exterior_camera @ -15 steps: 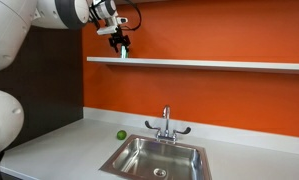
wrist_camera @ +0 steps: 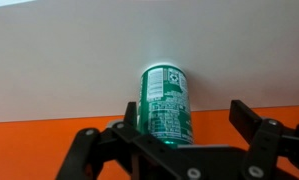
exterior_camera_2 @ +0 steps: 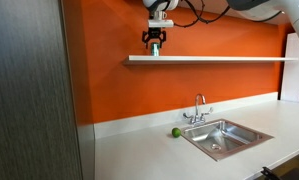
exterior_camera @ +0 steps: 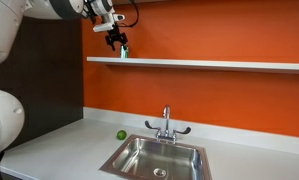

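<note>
A green and white cylindrical can [wrist_camera: 164, 104] stands upright near the left end of the white wall shelf [exterior_camera: 209, 65]. In the wrist view, the can sits between my gripper's two dark fingers, with a visible gap on its right side; on the left, the finger is close to it and contact cannot be told. My gripper [exterior_camera: 116, 41] is open, high up at the shelf and around the can's upper part. The second exterior view shows the can [exterior_camera_2: 155, 50] on the shelf just below the gripper [exterior_camera_2: 154, 40].
On the white counter [exterior_camera: 64, 146] below lies a green round fruit [exterior_camera: 121, 135], left of a steel sink [exterior_camera: 161, 160] with a faucet [exterior_camera: 167, 122]. A tall dark panel [exterior_camera_2: 29, 90] stands at the left. Right of the can, the shelf is bare.
The gripper has shifted very slightly at the shelf, a little to the left. The can, fruit and sink look unmoved.
</note>
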